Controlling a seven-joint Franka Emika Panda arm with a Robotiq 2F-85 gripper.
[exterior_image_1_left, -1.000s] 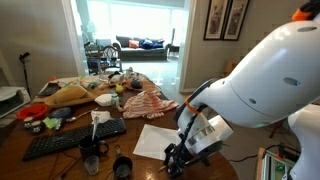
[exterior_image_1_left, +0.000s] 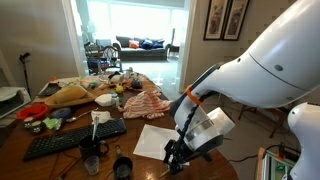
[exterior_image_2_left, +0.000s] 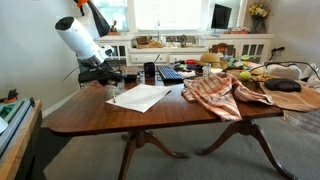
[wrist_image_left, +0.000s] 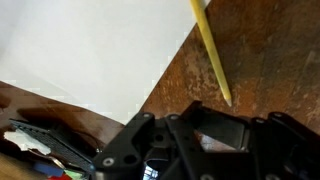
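A yellow pencil (wrist_image_left: 213, 57) lies partly over the edge of a white sheet of paper (wrist_image_left: 95, 45), its pale tip on the bare brown wood in the wrist view. My gripper is shut near the bottom of that view, below the pencil's tip, with nothing visible between its fingers. In exterior view 1 the gripper (exterior_image_1_left: 171, 162) is low over the table, at the near side of the paper (exterior_image_1_left: 155, 141). From the other side, the paper (exterior_image_2_left: 138, 101) lies flat near the table's edge. Contact between the gripper and the table cannot be made out.
A black keyboard (exterior_image_1_left: 58, 139), a dark mug (exterior_image_1_left: 122, 166) and another cup (exterior_image_1_left: 91, 160) stand left of the gripper. A striped cloth (exterior_image_2_left: 220, 95) lies beyond the paper. Bowls and other clutter fill the far end.
The arm's white links have dropped and shifted to the left in exterior view 1. The gripper has moved only slightly; the paper and table items stay put.
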